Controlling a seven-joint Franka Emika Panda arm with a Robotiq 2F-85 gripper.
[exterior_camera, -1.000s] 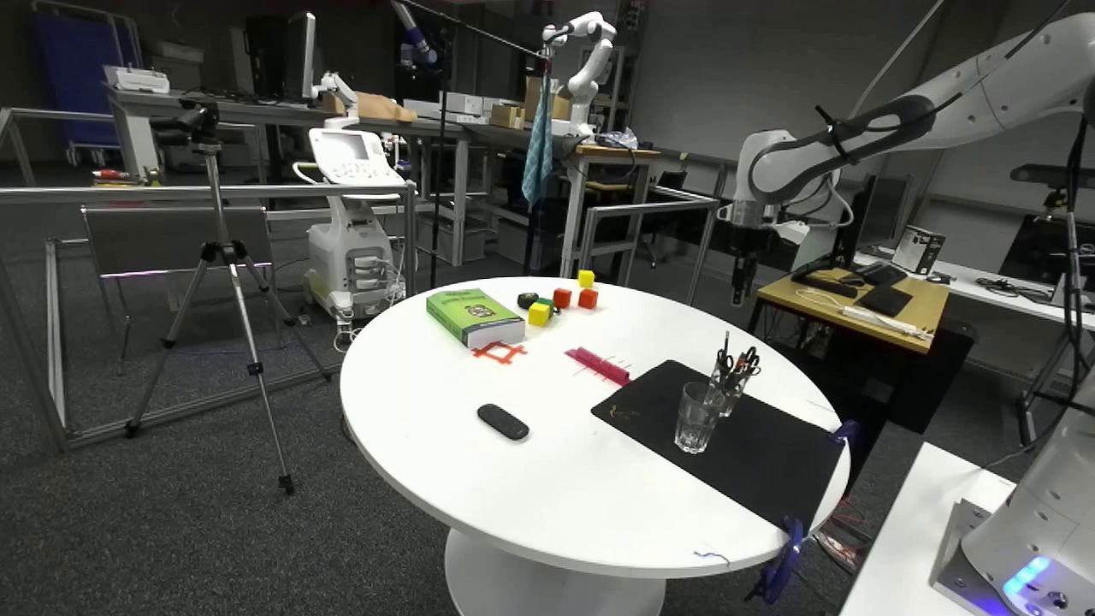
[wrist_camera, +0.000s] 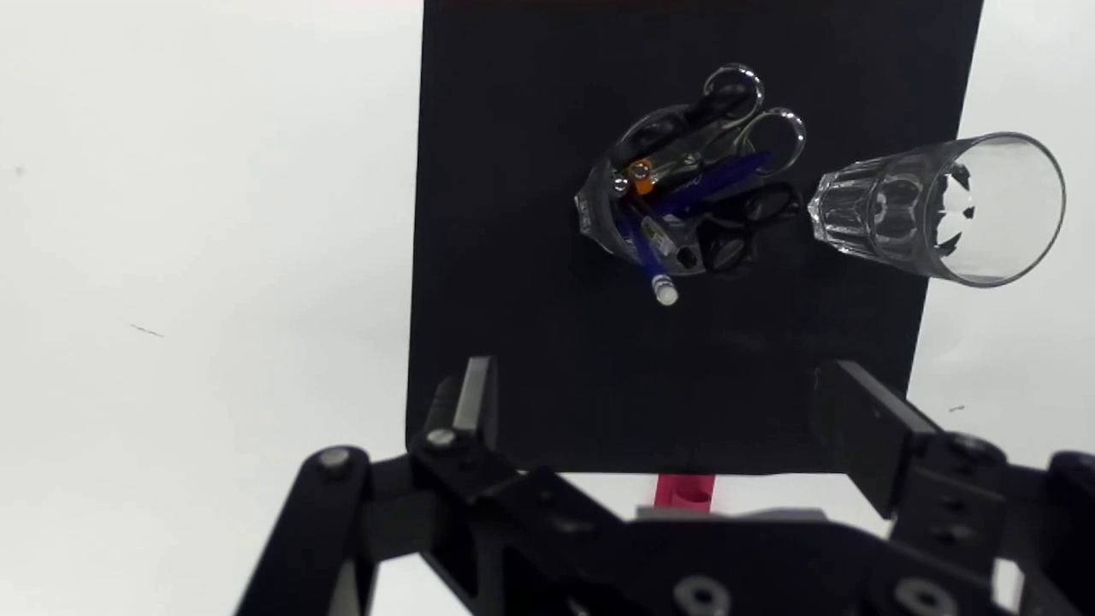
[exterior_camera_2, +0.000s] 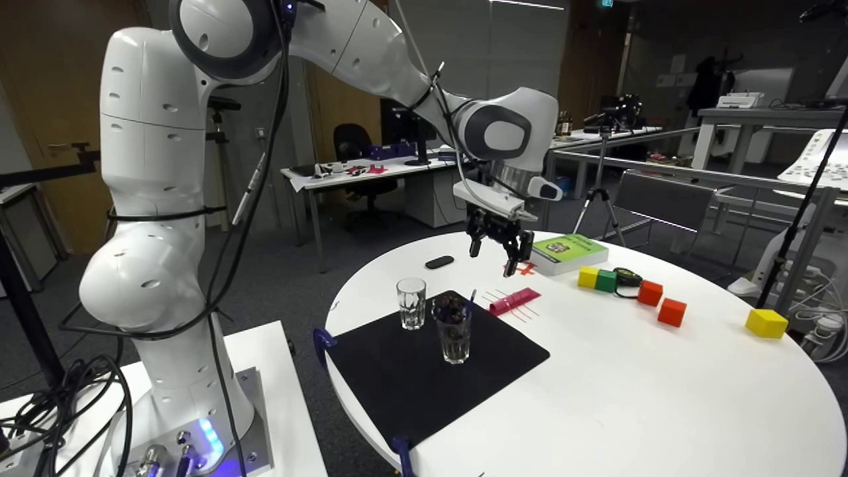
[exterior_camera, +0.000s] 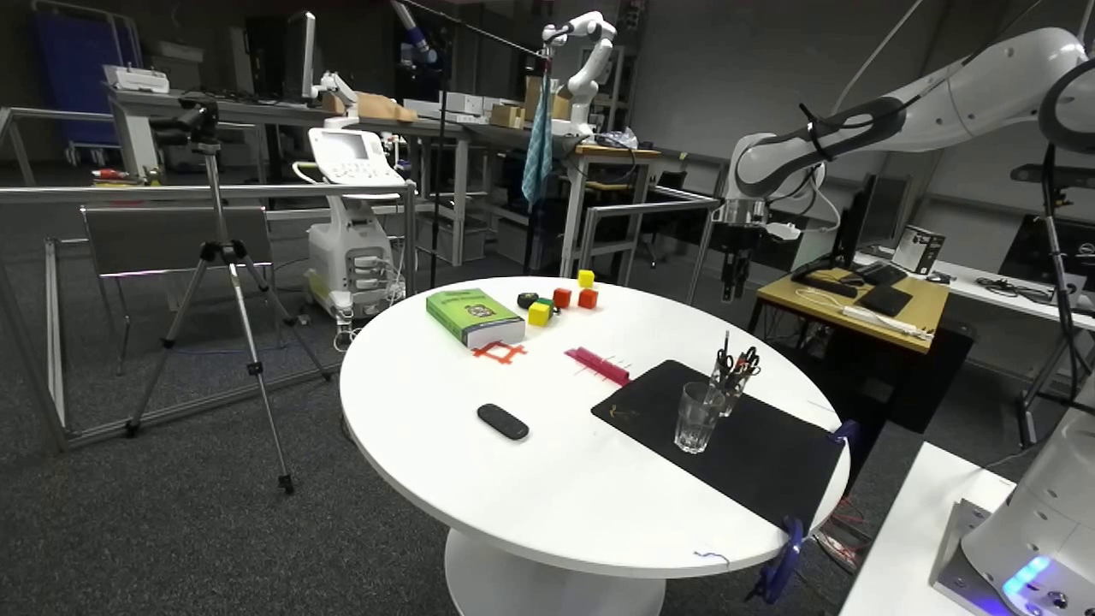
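My gripper is open, with nothing between its fingers. It hangs well above the round white table (exterior_camera_2: 636,389), pointing down. Below it in the wrist view lies a black mat (wrist_camera: 534,308). On the mat stand a glass filled with scissors and pens (wrist_camera: 667,205) and, to its right in that view, an empty clear glass (wrist_camera: 914,210). In exterior view 2 the empty glass (exterior_camera_2: 411,303) is behind and left of the filled glass (exterior_camera_2: 455,338). A pink-red holder (exterior_camera_2: 515,301) lies just off the mat, partly hidden by the gripper in the wrist view.
A green book (exterior_camera: 474,316), a black remote-like object (exterior_camera: 503,421), and red (exterior_camera: 588,299), yellow (exterior_camera: 538,315) and green blocks are spread over the table. Blue clamps (exterior_camera: 785,565) grip the mat at the table edge. The near right part of the table in exterior view 2 is bare.
In exterior view 1 the arm and gripper have shifted slightly to the left. Everything on the table stays where it was.
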